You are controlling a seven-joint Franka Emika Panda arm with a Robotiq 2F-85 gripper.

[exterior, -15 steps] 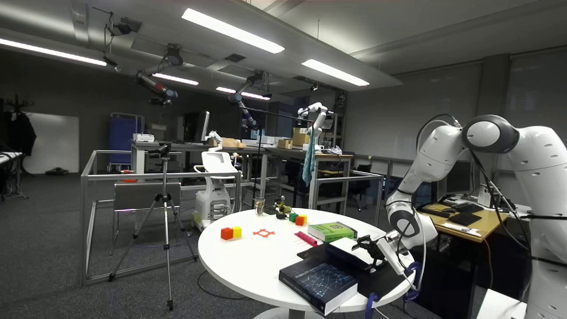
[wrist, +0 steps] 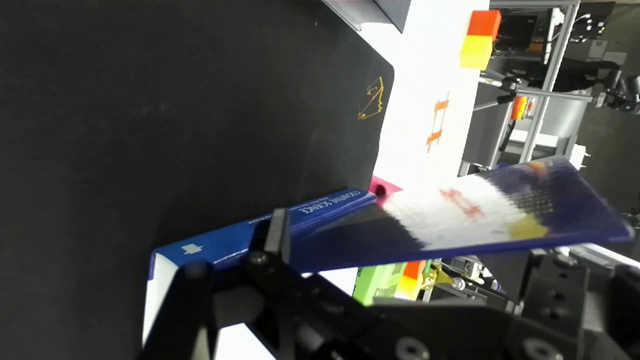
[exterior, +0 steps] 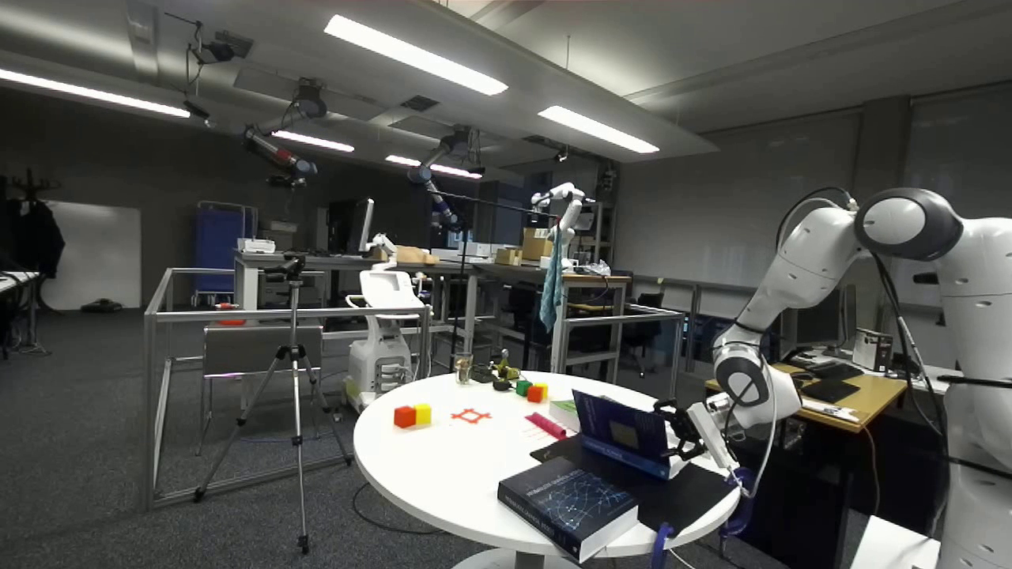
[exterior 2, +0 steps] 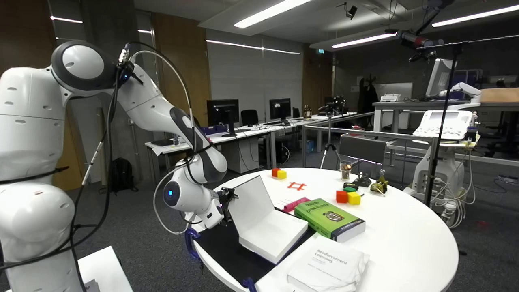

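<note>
A blue hardcover book lies open on a black mat (wrist: 150, 120) at the table's edge; its spine (wrist: 324, 207) reads "Cognitive Science". Its front cover (exterior: 621, 431) stands up steeply, and the white first page (exterior 2: 275, 231) is exposed. My gripper (exterior: 671, 431) is at the near side of the raised cover. In the wrist view the gripper has its two dark fingers (wrist: 276, 234) wide apart, the cover passing across the space beyond them. Whether a finger touches the cover is hard to tell.
A green book (exterior 2: 331, 216) lies beyond the open one, and a white book (exterior 2: 328, 265) lies beside it. A dark blue book (exterior: 569, 503) is on the mat's side. Coloured cubes (exterior 2: 348, 197) and a pink object (exterior 2: 295, 204) sit farther off. Clamps (exterior 2: 192, 243) grip the table rim.
The book's cover, low a second ago, now stands raised and hides most of the green book in exterior view 1. My gripper has moved up and to the right there.
</note>
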